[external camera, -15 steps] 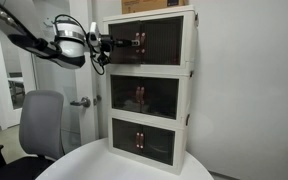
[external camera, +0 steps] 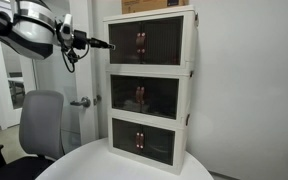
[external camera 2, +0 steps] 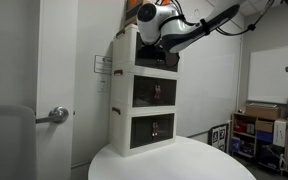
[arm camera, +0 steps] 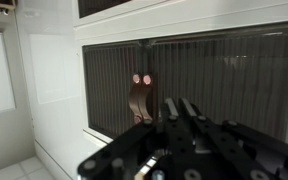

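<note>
A white cabinet (external camera: 150,70) of three stacked sections stands on the round table. Each section has dark double doors with reddish-brown handles in the middle; all look closed. In exterior view 1 my gripper (external camera: 111,45) is level with the top section, its tips left of the top handles (external camera: 141,43) and apart from them. The wrist view has a handle pair (arm camera: 139,96) left of centre, with the dark gripper lower right. Nothing shows between its blurred fingers, and their spacing is unclear. The arm (external camera 2: 180,34) covers part of the top section in exterior view 2.
The white table (external camera: 109,165) has bare surface in front of the cabinet. A grey chair (external camera: 42,122) stands at left near a door with a lever handle (external camera: 81,102). A cardboard box (external camera: 144,5) lies on top of the cabinet.
My gripper has drawn back to the left, from beside the top handles to near the cabinet's left edge. The arm has shifted left with it. The cabinet doors look unchanged.
</note>
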